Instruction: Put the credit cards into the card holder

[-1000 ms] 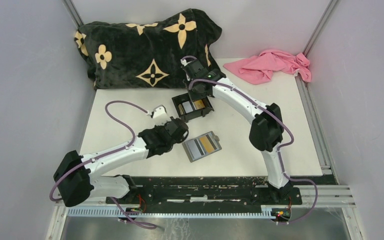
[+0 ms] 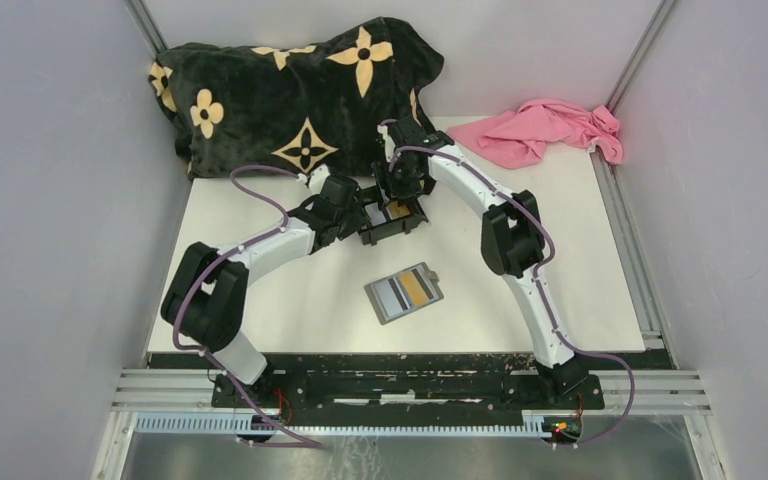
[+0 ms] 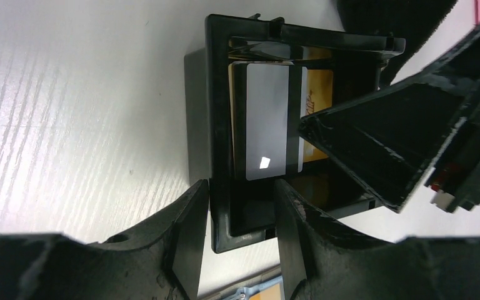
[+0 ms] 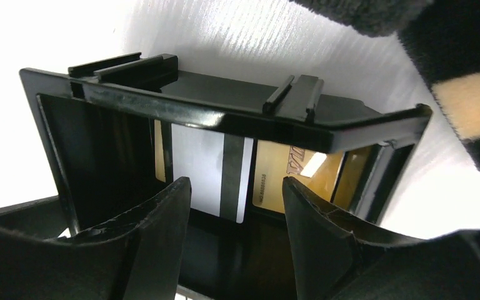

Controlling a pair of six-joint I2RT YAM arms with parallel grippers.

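The black card holder (image 2: 390, 228) sits at the back middle, holding silver (image 4: 197, 165) and gold (image 4: 297, 175) cards. My left gripper is open at the holder's left wall, with a finger either side of it in its wrist view. My right gripper is open over the holder, its fingertips in front of the cards, nothing held. A flat grey tray (image 2: 378, 300) with silver and gold cards lies on the table nearer the front.
A dark patterned plush cloth (image 2: 250, 110) lines the back, close behind the holder. A pink cloth (image 2: 530, 135) lies back right. The table's sides are clear.
My left arm has swung back and up from the front left to the holder. My right gripper has shifted slightly over the holder.
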